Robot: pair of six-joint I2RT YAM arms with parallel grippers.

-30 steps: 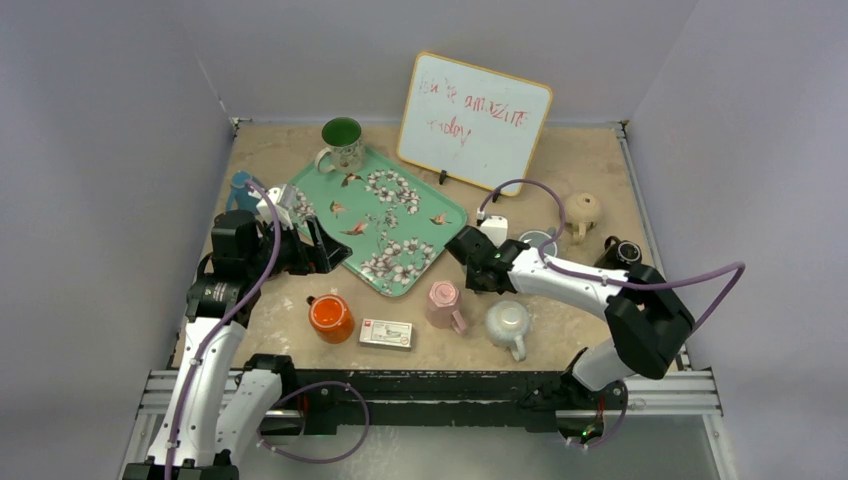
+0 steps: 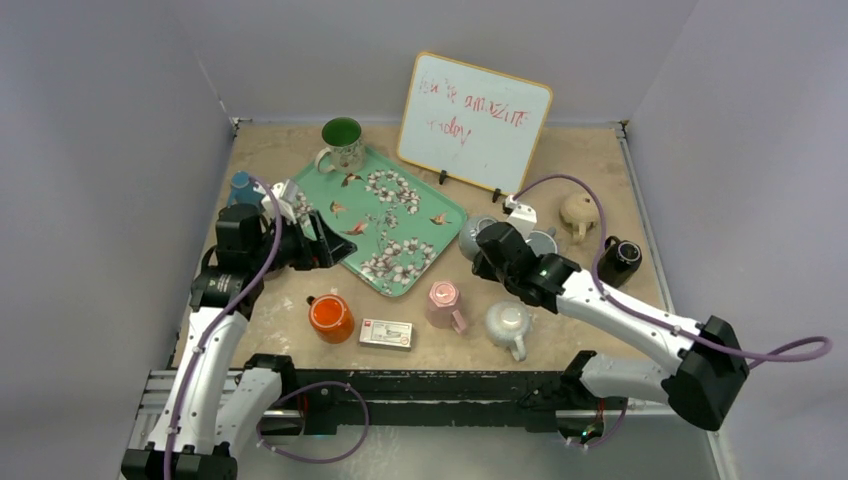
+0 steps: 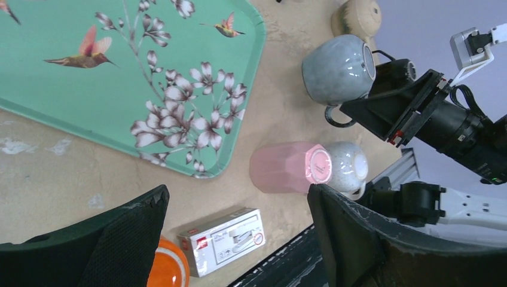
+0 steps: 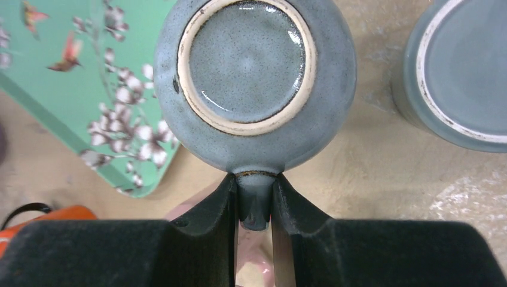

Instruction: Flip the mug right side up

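A grey-blue mug (image 4: 251,72), bottom up in the right wrist view, is held by my right gripper, shut on its handle. In the left wrist view the mug (image 3: 332,69) hangs just right of the tray, above the pink mug. My left gripper (image 2: 335,243) is open over the left part of the green tray (image 2: 405,230), nothing between its fingers. Other upside-down mugs stand around: pink (image 2: 443,300), orange (image 2: 331,318), pale grey (image 2: 508,322), and a grey one (image 4: 454,72) beside the held mug.
A boxed item (image 2: 386,334) lies at the front. A green-topped mug (image 2: 344,150) stands at the back left, a whiteboard (image 2: 474,125) at the back. A cream mug (image 2: 580,210) and black mug (image 2: 620,262) stand at the right.
My right arm has swung right and its wrist has moved, bringing the grey-blue mug into the top view beside the tray. The left gripper has shifted slightly right.
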